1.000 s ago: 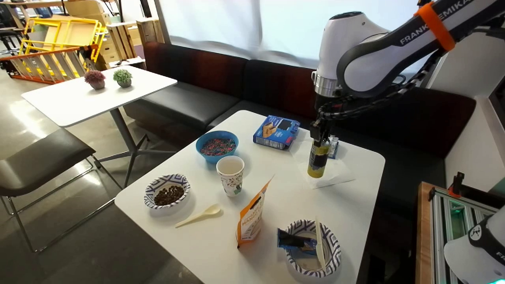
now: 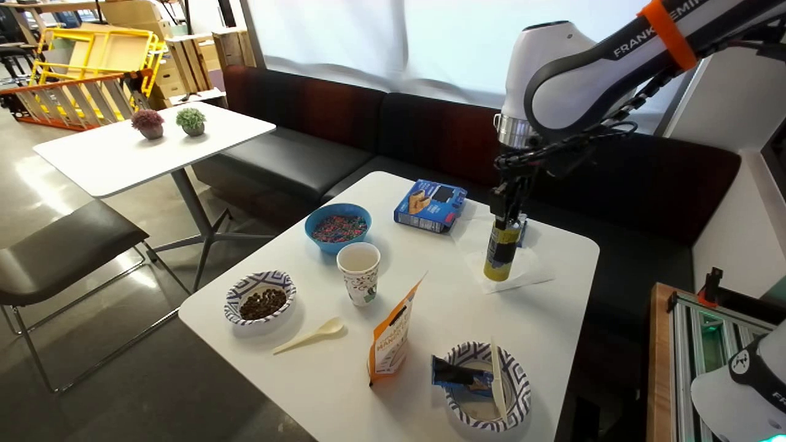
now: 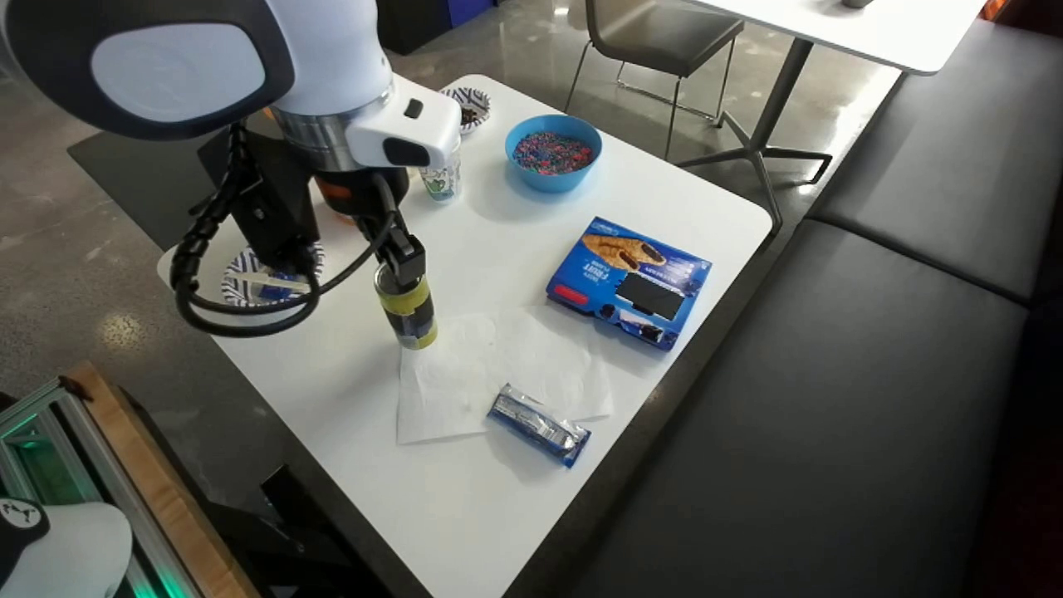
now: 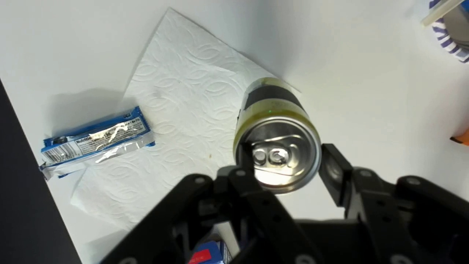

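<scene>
A yellow-green can with a dark band (image 2: 501, 253) is gripped near its top by my gripper (image 2: 508, 220), one finger on either side. Seen from the wrist, the can's silver lid (image 4: 285, 151) with its pull tab faces the camera, and the can leans a little. Its base is over one edge of a white paper towel (image 3: 498, 359); whether it touches is hard to tell. A blue and silver wrapped bar (image 3: 539, 425) lies partly on the towel's opposite edge.
On the table are a blue box (image 2: 431, 205), a blue bowl (image 2: 309, 227), a paper cup (image 2: 360, 283), a patterned bowl (image 2: 230, 304), a spoon (image 2: 307, 336), an orange-white pouch (image 2: 390, 345) and another patterned bowl (image 2: 521, 401) holding a wrapper and utensil. The table's right corner is bare.
Still in my gripper, the can has shifted slightly to the right and a little lower in exterior view 1. It now covers more of the wrapped bar there.
</scene>
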